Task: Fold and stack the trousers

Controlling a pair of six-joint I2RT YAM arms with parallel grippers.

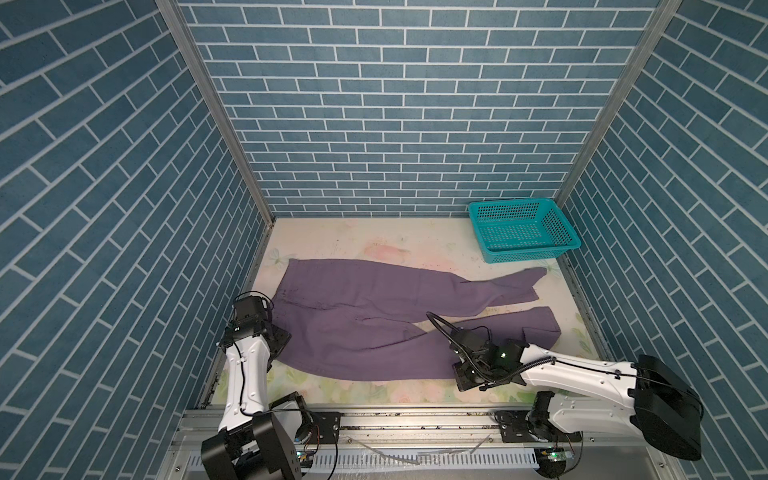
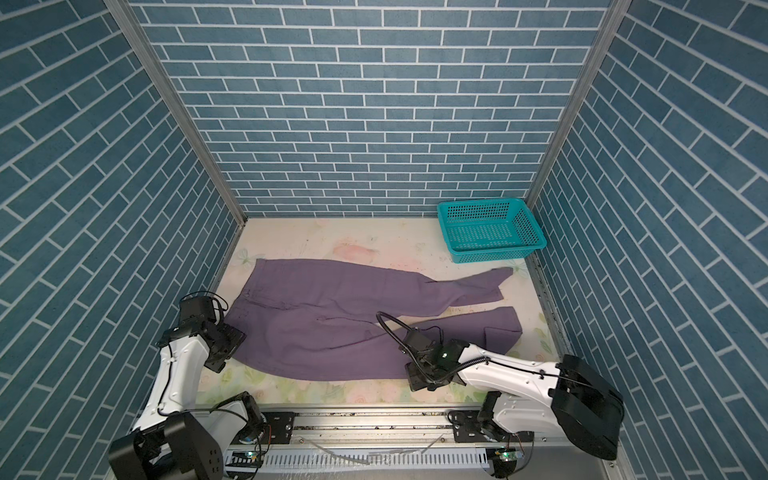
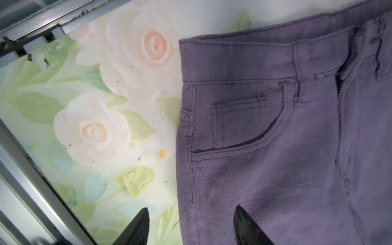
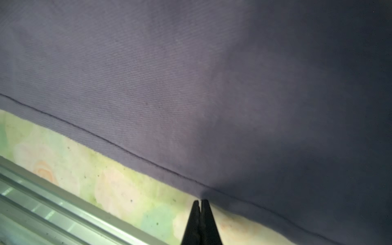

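Observation:
Purple trousers [image 1: 360,352] lie spread flat across the table, waist at the left, legs parted toward the right; in the left wrist view the waistband [image 3: 241,61] and front pocket show. My left gripper stands open above the waist's side edge, nothing between its fingers. My right gripper is shut at the hem-like seamed near edge of the fabric, low over it; no cloth clearly shows between its fingertips.
A teal basket [image 1: 524,232] stands at the back right. The flowered table [image 1: 360,236] is otherwise bare along the back and in a strip at the front, beside a metal rail.

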